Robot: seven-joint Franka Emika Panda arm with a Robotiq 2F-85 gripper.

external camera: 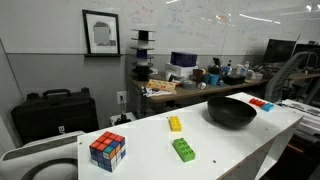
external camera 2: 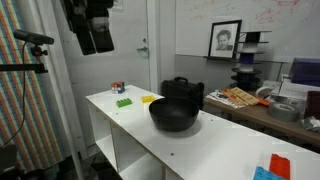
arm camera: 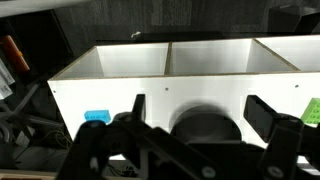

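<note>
My gripper is open with nothing between its fingers, raised over the white table [arm camera: 75,93]. The black bowl [arm camera: 205,124] lies below it in the wrist view, partly covered by the gripper body. A blue block [arm camera: 97,116] shows to the left there, and a green block [arm camera: 311,112] at the right edge. In exterior view 1 a yellow block [external camera: 175,124] and a multicoloured cube [external camera: 107,150] also rest on the table. A red block [external camera 2: 280,165] lies beside the blue one in exterior view 2.
White open compartments [arm camera: 210,58] run along one side of the table. A black case [external camera: 55,113] stands behind it. A cluttered wooden bench [external camera 2: 270,114] is at the back. Bare tabletop [external camera 2: 215,148] separates the bowl from the red and blue blocks.
</note>
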